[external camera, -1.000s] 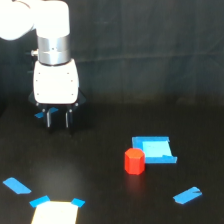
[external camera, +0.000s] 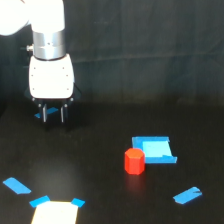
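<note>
In the camera view my gripper (external camera: 54, 120) points down at the upper left, its two dark fingers standing apart with nothing between them. A small red block (external camera: 135, 161) with an angular outline rests right of the middle of the black table. It overlaps the lower left corner of a pale square (external camera: 157, 149) edged with blue tape; whether it touches that square cannot be told. A wide gap separates the gripper from the block.
A cream square (external camera: 55, 214) with blue tape at its corners is cut off by the bottom edge. Loose-looking tape strips lie at left (external camera: 16, 186) and right (external camera: 187, 195). More blue tape (external camera: 52, 111) shows behind the gripper. The table's middle is bare.
My gripper has shifted a little to the left and slightly up in the picture. The red block and the squares have stayed in place.
</note>
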